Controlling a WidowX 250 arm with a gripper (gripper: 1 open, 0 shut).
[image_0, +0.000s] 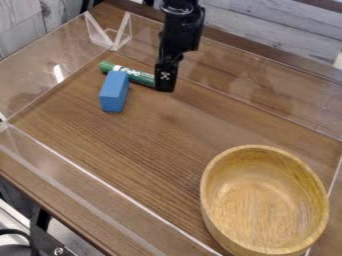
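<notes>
My gripper (164, 82) is at the upper middle of the camera view, open, its fingertips low over the table at the right end of a green tube (123, 72) with a white label. A blue block (115, 92) lies just below and left of the tube. Whether the fingertips touch the tube is hard to tell.
A large yellow bowl (265, 200) stands at the lower right. A clear plastic object (110, 30) is at the upper left. The middle and upper right of the wooden table (160, 170) are bare.
</notes>
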